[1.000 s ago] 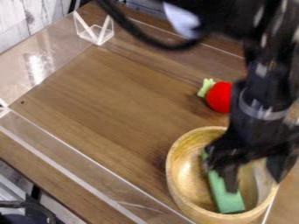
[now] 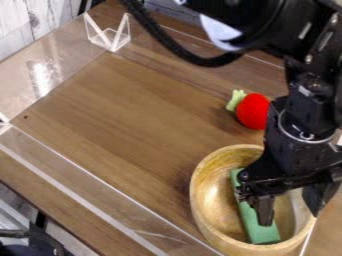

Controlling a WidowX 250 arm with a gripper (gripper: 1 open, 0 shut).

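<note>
A wooden bowl [image 2: 211,200] at the lower right holds a green rectangular block [image 2: 259,228] lying tilted along its inside. My black gripper [image 2: 278,198] is over the bowl, its fingers reaching down into it above the block's right side and upper end. Whether the fingers touch the block, and how far apart they stand, is hard to tell from this view.
A red object with a pale green top [image 2: 251,110] lies behind the bowl. A clear plastic piece [image 2: 107,30] stands at the back left. The wooden table [image 2: 120,120] is bare in the middle, with transparent edging along the left and front.
The arm was blurred in motion a second ago and has shifted slightly over the bowl, now tilted a little differently. The block and bowl look unmoved.
</note>
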